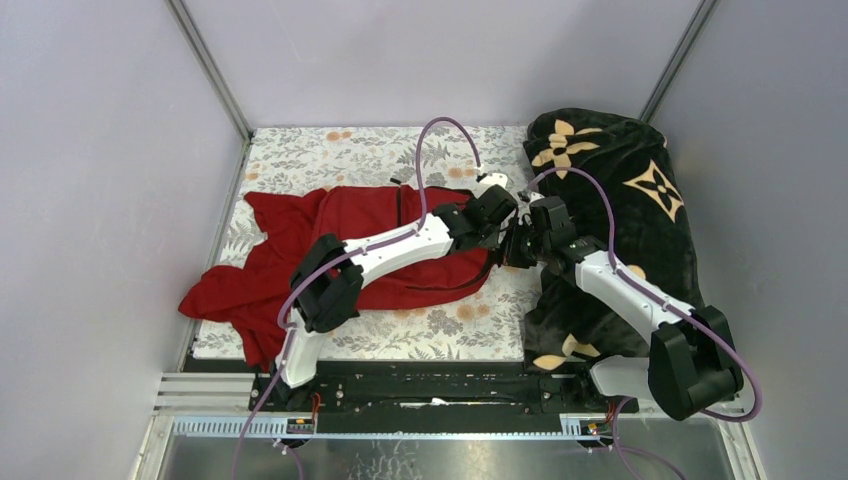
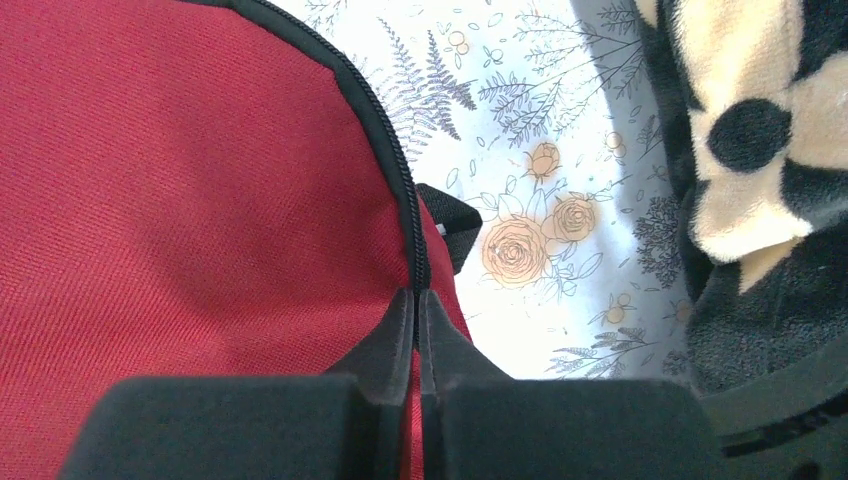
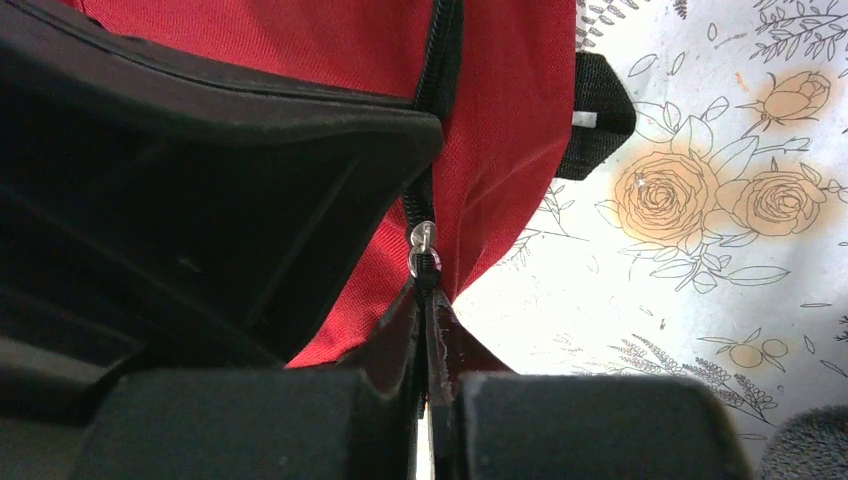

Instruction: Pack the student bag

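Note:
The red bag (image 1: 360, 220) lies flat, its black zipper (image 2: 385, 130) running along the edge. My left gripper is on that zipper, fingertips close together; whether it grips the tape is unclear. In the right wrist view my right gripper is shut on the zipper's metal pull (image 3: 423, 238), beside the dark body of the left gripper. A black fabric tab (image 3: 598, 95) sticks out from the bag's edge. In the top view the two grippers meet at the bag's right end and hide each other's tips.
A black plush blanket with beige flowers (image 1: 655, 200) fills the right side. The floral mat (image 1: 440, 340) shows bare in front of and behind the bag. Grey walls surround the workspace.

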